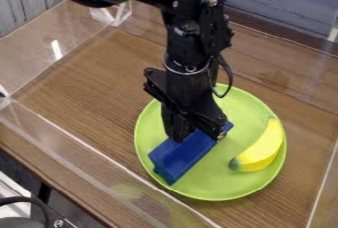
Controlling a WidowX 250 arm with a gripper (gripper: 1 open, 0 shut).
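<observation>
A green plate [238,183] holds a blue rectangular block [177,158], lying at a slant, and a yellow banana [260,147] on its right side. My black gripper [185,125] hangs over the upper part of the block, which it partly hides. Its fingers look close together; whether anything is between them is hidden.
The wooden table top [79,94] is clear to the left of the plate and behind it. Clear panels edge the table at left and front. A black cable lies at the lower left, off the table.
</observation>
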